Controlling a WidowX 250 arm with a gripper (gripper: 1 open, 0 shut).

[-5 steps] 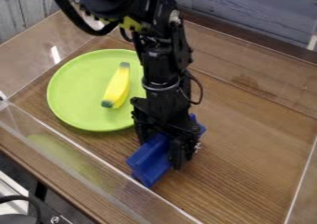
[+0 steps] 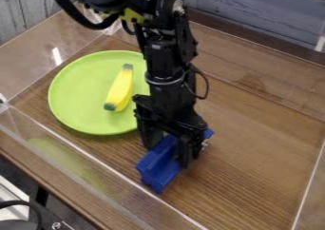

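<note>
My black gripper (image 2: 170, 143) is low over the wooden table at the front, around a blue object (image 2: 158, 174) that lies slanted beneath it; whether the fingers are shut on it I cannot tell. A green plate (image 2: 79, 108) with a yellow banana (image 2: 120, 86) on it sits to the left of the arm, partly hidden by it.
Bare table (image 2: 259, 120) fills the right side and back. Pale walls edge the table at the back. A clear rim runs along the near left, with a dark cable (image 2: 32, 207) in the lower left corner.
The gripper and blue object have shifted slightly toward the right. The plate and banana stay where they were.
</note>
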